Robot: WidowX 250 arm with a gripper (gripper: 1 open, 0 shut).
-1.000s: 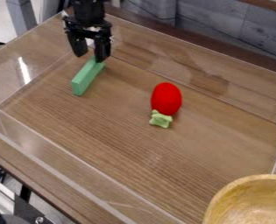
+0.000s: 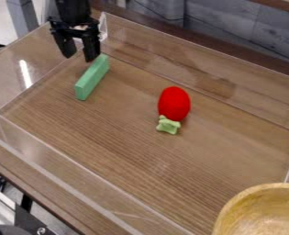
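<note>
My black gripper (image 2: 75,41) is at the top left, open, with its fingers pointing down above and just left of the upper end of a green bar (image 2: 93,78) that lies lengthwise on the wooden table. I cannot make out anything between the fingers. Right of centre lies a red oval object (image 2: 173,104), with a small light-green piece (image 2: 170,125) touching its lower end.
A yellow bowl (image 2: 264,217) is at the bottom right, cut off by the frame. The wooden table (image 2: 134,174) is bare across the middle and lower area. Raised clear plastic edges run along the top right.
My gripper has moved left, away from over the green bar's upper end. The bar, the red object and the bowl look unmoved.
</note>
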